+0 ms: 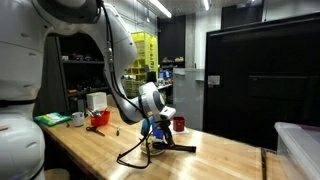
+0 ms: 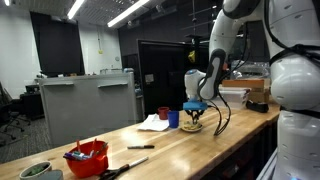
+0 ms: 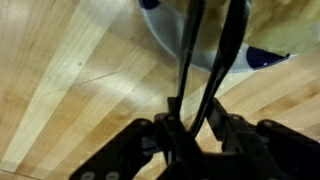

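Note:
In the wrist view, my gripper reaches over a pale plate with a blue-marked rim (image 3: 264, 57), its two long black fingers (image 3: 229, 50) standing apart. Yellowish, crumpled-looking material (image 3: 285, 22) lies on the plate; whether any of it touches the fingers cannot be made out. Exterior view 2 shows the arm bent down over the same plate (image 2: 191, 129) on the wooden table. Close by stand a blue cup (image 2: 173, 119) and a red mug (image 2: 163, 113).
A red basket (image 2: 87, 160) with utensils stands at the table's near left in exterior view 2. A dark-handled utensil (image 2: 137, 147) and a white cloth (image 2: 153, 123) lie on the table. In exterior view 1, the tabletop (image 1: 225, 158) is largely clear to the right.

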